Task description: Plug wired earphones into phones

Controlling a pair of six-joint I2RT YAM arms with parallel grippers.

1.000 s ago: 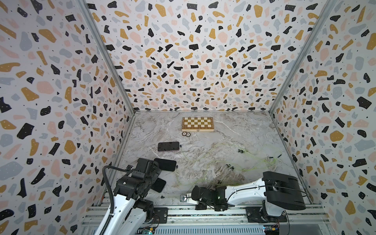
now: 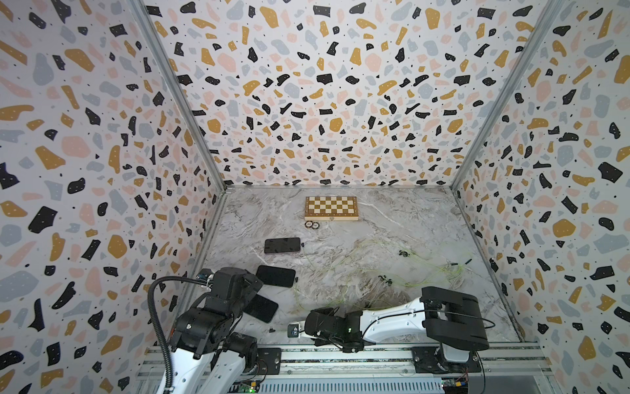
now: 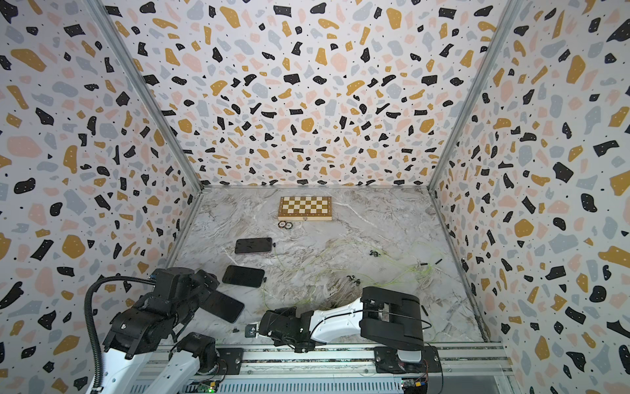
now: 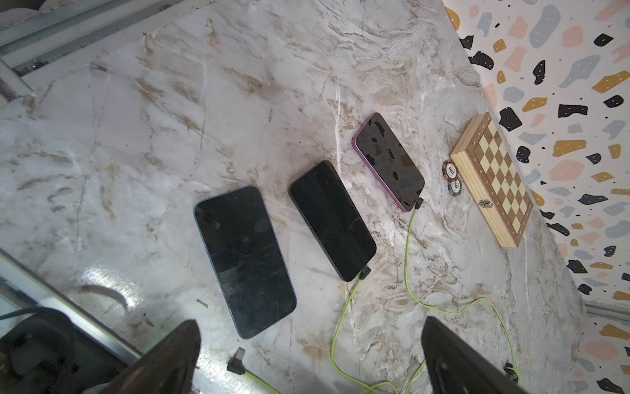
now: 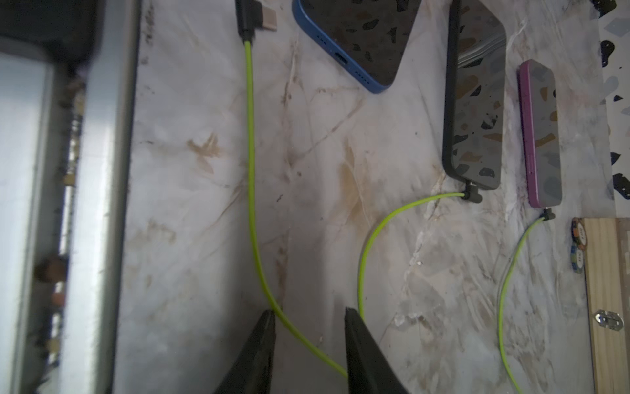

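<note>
Two phones, a black one [image 4: 332,220] and a pink-edged one [image 4: 388,161], each have a black plug with a green cable at their end. The blue-edged phone has nothing at its port in the right wrist view. Near its lower end a loose black plug [image 5: 246,17] lies on the table, its metal tip bare, its green cable [image 5: 252,184] trailing toward my right gripper. That gripper is part open above the cable, which passes between its fingers without being gripped. My left gripper hangs open and empty over the table.
A wooden chessboard box [image 2: 331,208] with two chips [image 2: 311,224] beside it stands at the back. Black plugs [image 2: 385,279] and tangled green cables lie on the right. A metal rail [image 5: 108,197] bounds the front edge.
My left arm has drawn back to the left, uncovering more of the blue-edged phone. My right arm has shifted left along the front edge. The phones have not moved.
</note>
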